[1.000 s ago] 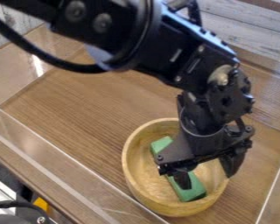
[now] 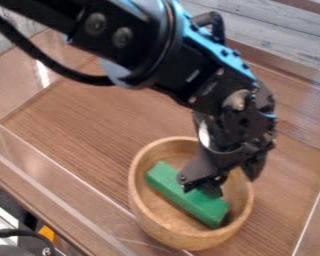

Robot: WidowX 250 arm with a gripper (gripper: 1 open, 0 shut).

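Note:
A wooden bowl [image 2: 149, 205] sits on the wooden floor in the lower middle of the camera view, holding a green rectangular block [image 2: 176, 195] that lies diagonally in it. My gripper [image 2: 203, 176] hangs over the bowl's upper right part, just above the block. The gripper body hides part of the bowl, and whether the fingers are open or touch the block is unclear.
Clear wooden floor [image 2: 89, 130] lies left of and behind the bowl. Transparent panels run along the left and right edges. A pale wall [image 2: 283, 35] stands at the back. Dark cables and a small orange item show at the lower left.
My gripper has moved up and slightly back from lower over the bowl, uncovering more of the green block. The bowl appears shifted a little to the left.

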